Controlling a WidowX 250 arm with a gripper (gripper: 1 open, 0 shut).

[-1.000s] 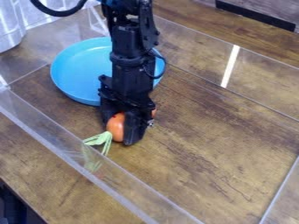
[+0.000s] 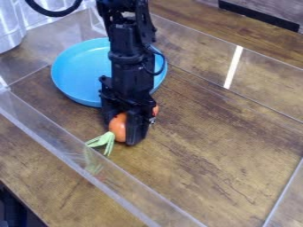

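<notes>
An orange carrot with pale green leafy top lies on the wooden floor just in front of a blue bowl. The black gripper is down over it, shut on the carrot, whose body is partly hidden by the fingers. The leaves point down and to the left. The bowl is partly hidden behind the arm.
Clear plastic walls edge the area at the lower left and right. A white basket sits at the top left. Bare wood floor fills the right side, with a white strip near the upper right.
</notes>
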